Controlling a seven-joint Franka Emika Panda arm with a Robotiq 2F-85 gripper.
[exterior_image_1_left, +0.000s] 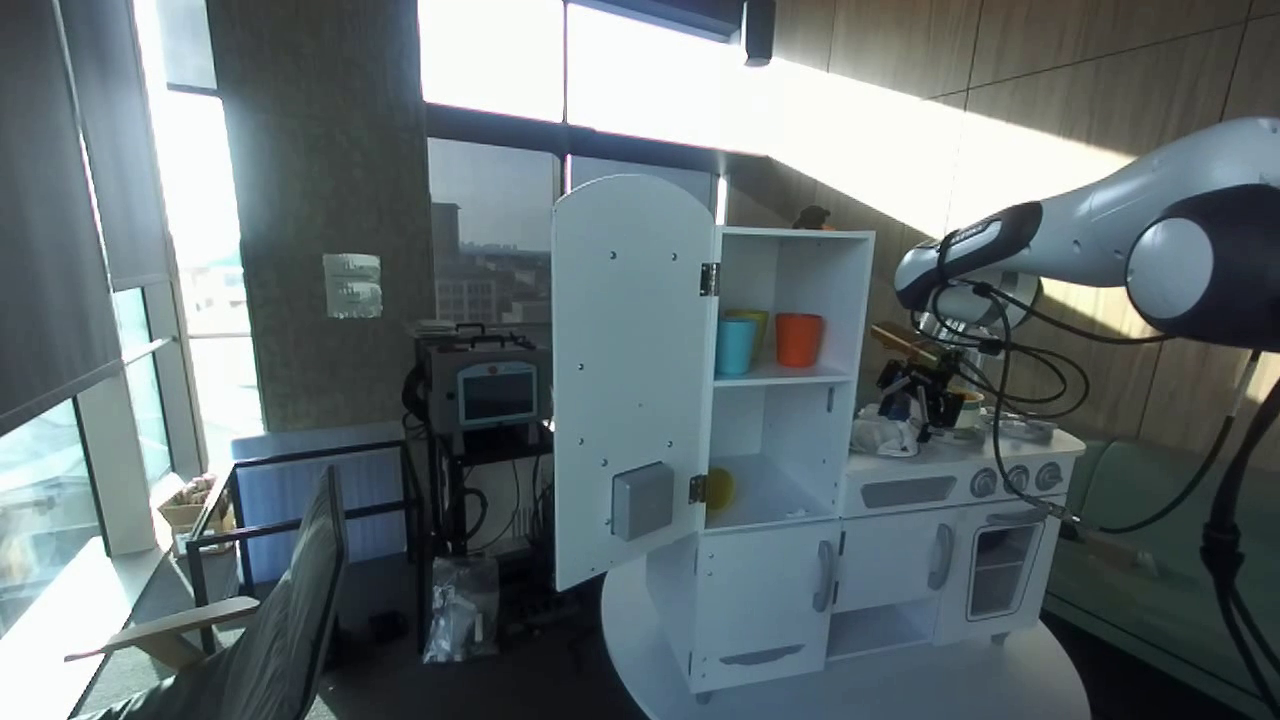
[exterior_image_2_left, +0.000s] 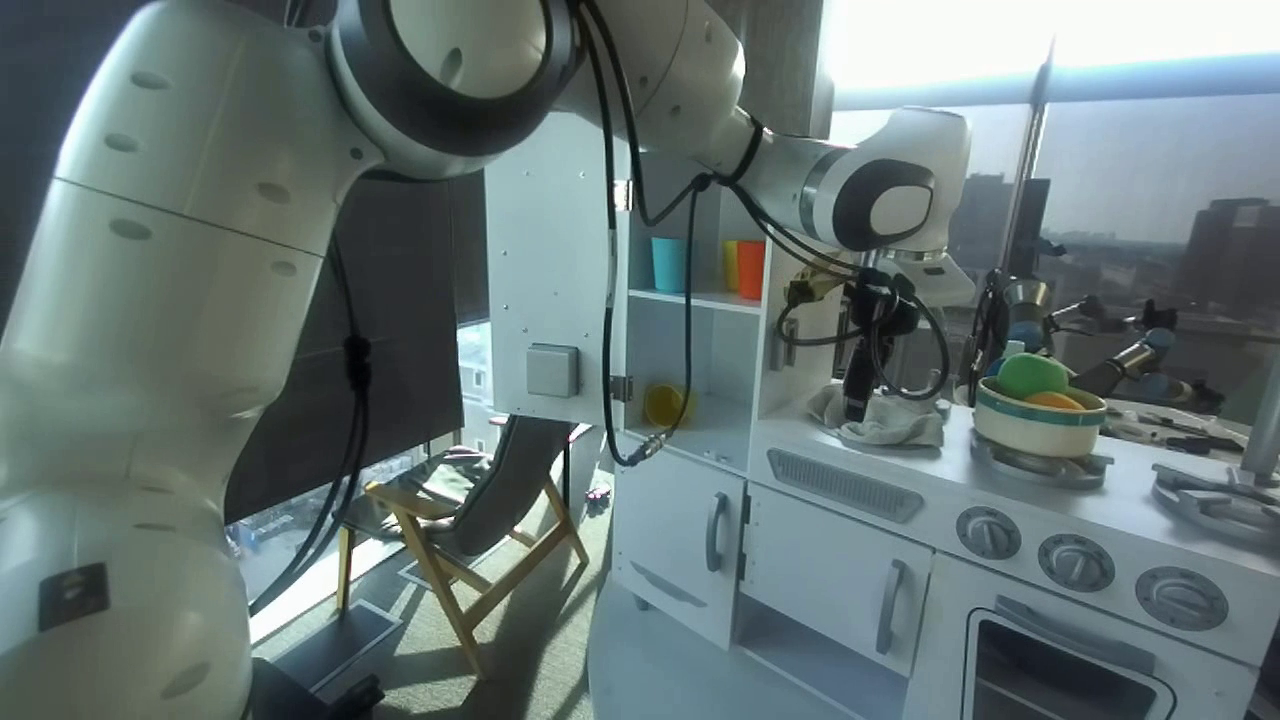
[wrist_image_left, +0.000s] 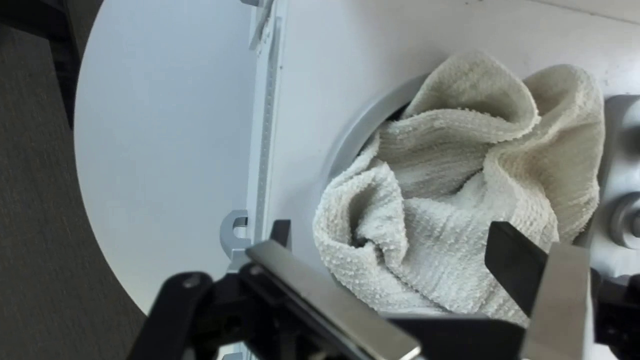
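A crumpled white cloth fills much of the wrist view, lying in a round grey-rimmed recess of the white counter. My gripper is open above it: one finger shows left of the cloth, the other overlaps its right part. Nothing is gripped. In the second exterior view the gripper points down at the cloth; whether it touches is unclear. To the right, a cream pot holds a green round item and an orange one.
The tall cabinet's door stands wide open. Its shelves hold a blue cup, an orange cup and a yellow cup lying on its side. A stove burner sits right of the pot. Cables loop around the wrist.
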